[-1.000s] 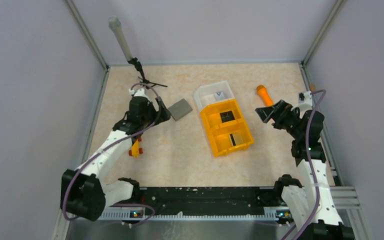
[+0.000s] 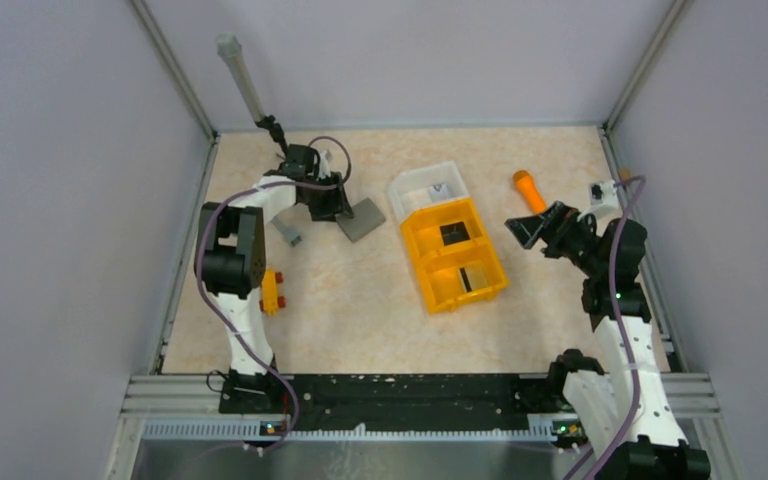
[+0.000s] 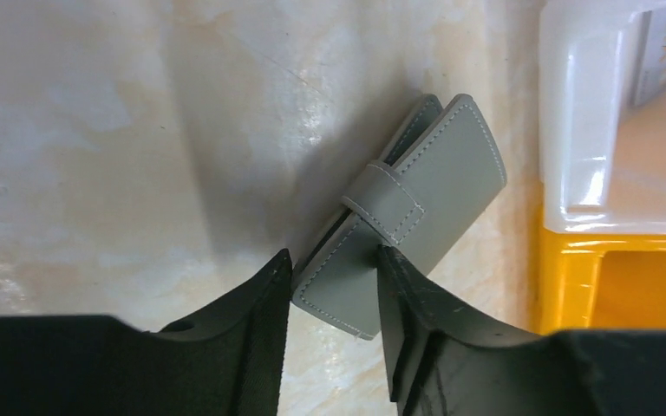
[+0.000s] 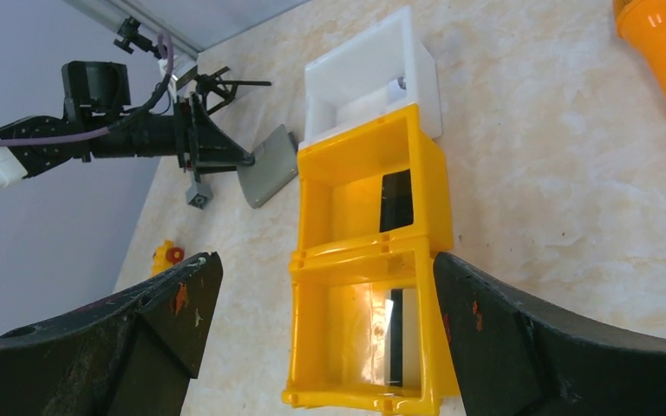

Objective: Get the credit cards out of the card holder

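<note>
The grey card holder (image 2: 362,220) lies on the table left of the bins, its strap (image 3: 385,202) fastened over the slightly parted covers (image 3: 451,173). My left gripper is at the holder's near corner, fingers part open, with that corner showing between its fingers; whether they touch it I cannot tell. No cards show at the holder. A card (image 2: 440,192) lies inside the white bin. Over the right side of the table, my right gripper is open and holds nothing.
The white bin (image 2: 403,189) and two yellow bins (image 2: 422,270) stand mid-table, dark items in the yellow ones. An orange microphone (image 2: 528,190) lies back right. A toy car (image 2: 271,291) and a grey block (image 4: 199,194) are left. The front middle is clear.
My left arm has swung forward and to the right, bringing its gripper from left of the card holder up to its edge. The right arm has barely moved.
</note>
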